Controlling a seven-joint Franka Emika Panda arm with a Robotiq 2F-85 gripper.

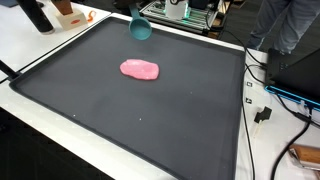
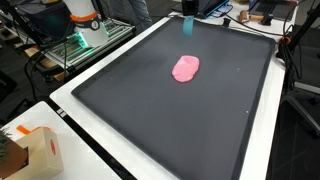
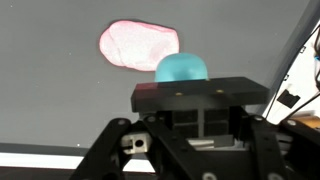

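Observation:
A teal cup is at the far side of the dark mat, tipped in exterior view 1. Its rounded teal end pokes out past my gripper in the wrist view. My gripper is shut on the cup; most of the hand lies beyond the top edge of exterior view 1. In exterior view 2 the teal cup hangs near the mat's far edge. A pink cloth-like piece lies flat on the mat, apart from the cup and nearer the middle.
The dark mat is otherwise bare, with wide free room in front of the pink piece. A wooden-looking box stands off the mat's near left corner. Cables run along the right side.

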